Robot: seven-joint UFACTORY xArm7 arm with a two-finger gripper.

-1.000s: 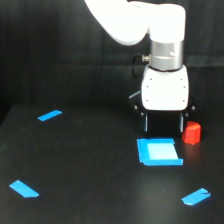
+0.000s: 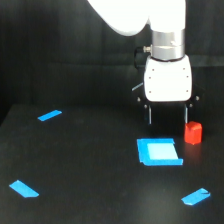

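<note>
A small red block (image 2: 193,132) sits on the black table at the right. To its left, the white square (image 2: 161,152) framed in blue tape lies flat on the surface. My gripper (image 2: 168,116) hangs from the white arm above and behind the square, its dark fingers spread wide. Nothing shows between them, so it is open. The right finger appears just above and left of the block; whether they touch, I cannot tell.
Blue tape strips mark the table at the far left (image 2: 49,115), near left (image 2: 23,188) and near right (image 2: 196,197). The left and middle of the table are clear. A dark curtain hangs behind.
The gripper has risen a little and shifted slightly right. The red block and the taped square look unmoved.
</note>
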